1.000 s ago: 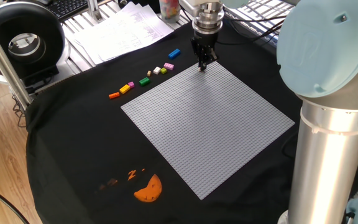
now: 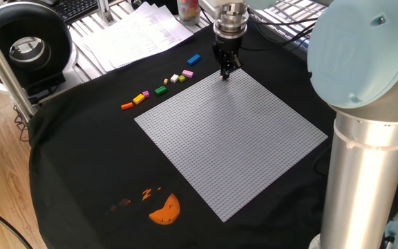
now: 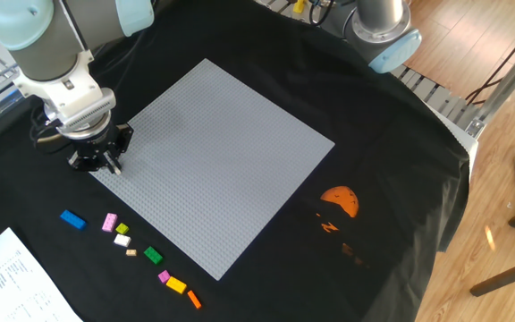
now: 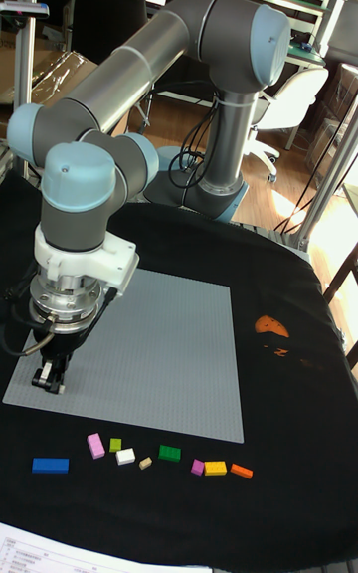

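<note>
My gripper (image 2: 224,73) points down over the corner of the grey baseplate (image 2: 230,142) nearest the loose bricks' blue end. In exterior view 2 the fingertips (image 3: 114,167) show a small pale spot close to the plate; whether it is a pad or a small piece is unclear. Whether the fingers are apart, or the tips touch the plate, I cannot tell. The plate shows no bricks on its visible surface. Beside it on the black cloth lie bricks: blue (image 4: 50,465), pink (image 4: 96,446), lime (image 4: 115,445), white (image 4: 126,457), tan (image 4: 145,464), green (image 4: 169,453), magenta (image 4: 197,468), yellow (image 4: 215,468) and orange (image 4: 242,471).
Printed papers (image 2: 133,36) lie beyond the brick row, with a cup (image 2: 188,10) behind them. An orange print (image 2: 164,209) marks the cloth off another side of the plate. My arm's base (image 4: 219,191) stands behind the plate. Most of the plate is clear.
</note>
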